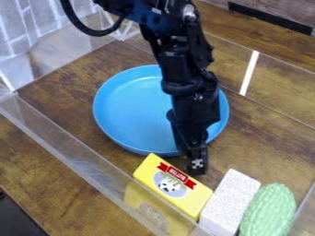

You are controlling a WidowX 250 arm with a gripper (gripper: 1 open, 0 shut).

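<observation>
The black gripper point(193, 152) hangs low over the right part of a blue plate, its fingertips near the plate's front-right rim, just behind a yellow butter box point(169, 186). I see nothing held between its fingers, which are partly hidden by the gripper's body.
A white block point(229, 205) and a pale green oval object point(268, 210) lie at the front right. A clear edge runs along the left. The wooden table point(271, 111) is clear at the right and back left.
</observation>
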